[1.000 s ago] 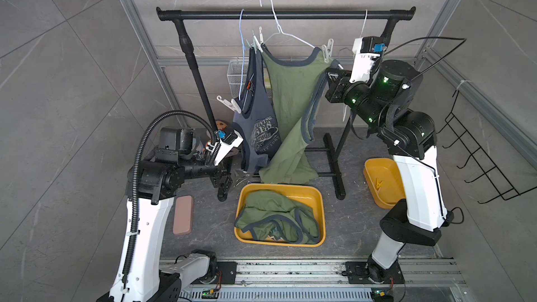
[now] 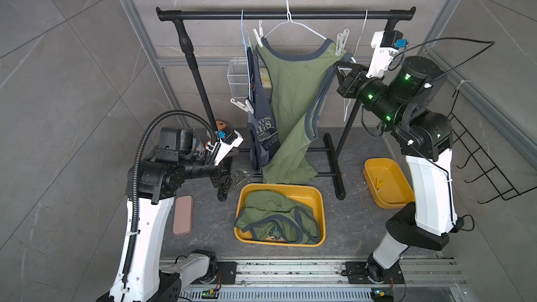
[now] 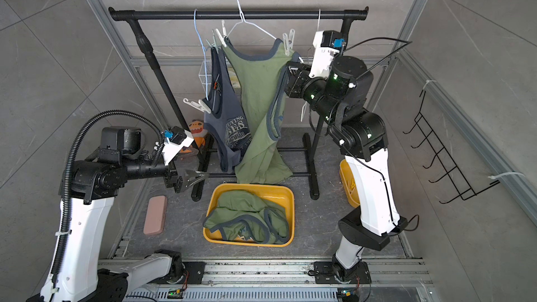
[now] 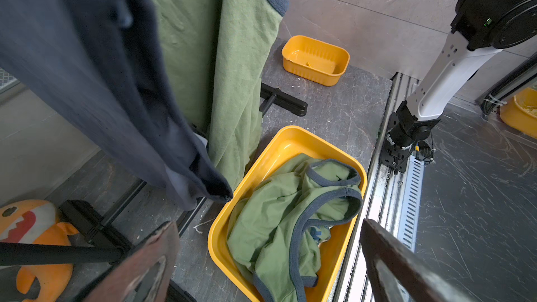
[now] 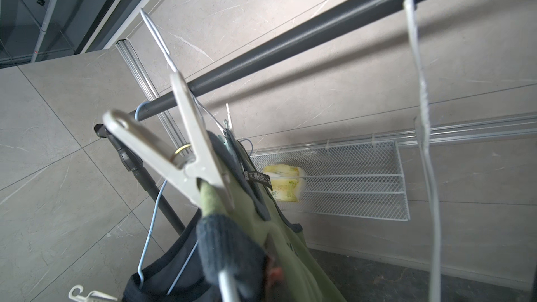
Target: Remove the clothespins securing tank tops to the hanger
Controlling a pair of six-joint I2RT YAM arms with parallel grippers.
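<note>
The green tank top (image 2: 296, 89) hangs on a white hanger (image 2: 289, 16), whose hook rises above the black rod and looks free of it. White clothespins grip its shoulders, one on the right (image 2: 341, 42) and one on the left (image 2: 258, 37). My right gripper (image 2: 342, 72) is shut at the hanger's right end; in the right wrist view the wire (image 5: 228, 286) runs out at the bottom, and the contact itself is hidden. A dark blue tank top (image 3: 226, 117) hangs beside it, with a clothespin (image 3: 197, 105). Low on the left, my left gripper (image 3: 193, 177) is open and empty.
A yellow basin (image 2: 320, 212) holding green cloth stands on the floor below. At right is a smaller yellow basin (image 2: 372, 187) with a small yellow item. The rack's rod (image 2: 212, 15) and legs border the space. An empty hanger (image 5: 422, 106) hangs at right.
My right gripper has moved right, and the white hanger and green top have shifted with it, the hook rising. The blue top swung right and turned. The left arm stayed still.
</note>
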